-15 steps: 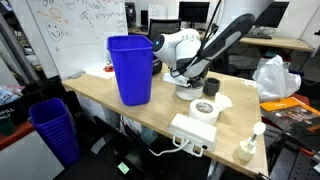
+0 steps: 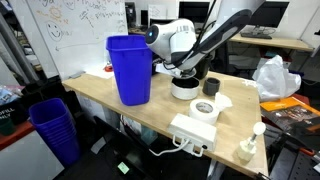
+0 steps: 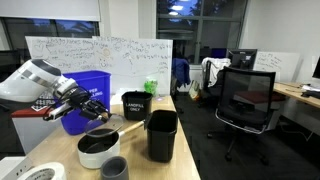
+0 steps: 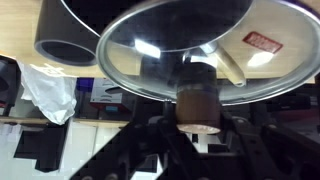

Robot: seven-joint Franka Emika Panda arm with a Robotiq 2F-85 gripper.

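Note:
A glass lid [image 4: 125, 65] with a metal rim hangs from my gripper [image 3: 101, 117], which is shut on its knob [image 4: 198, 108]. In the wrist view the knob sits between the fingers, and the glass spreads beyond it. Below the lid stands a white pot [image 3: 97, 155] with a dark inside, its top uncovered. Exterior view 1 shows the same pot [image 2: 185, 91] on the table, with the lid up and to its left, near the blue bin [image 2: 130, 75]. Lid and pot rim look apart.
Beside the pot stand a dark grey mug [image 2: 211, 87] and a tall black bin [image 3: 161, 137]. A white roll-like object [image 2: 203, 111] and a white power box [image 2: 193, 132] lie nearer the front. The table's left front stretch is clear.
The lid has risen off the pot and moved left with my gripper, towards the blue bin. The pot's dark inside now shows, and the pot itself has stayed in place.

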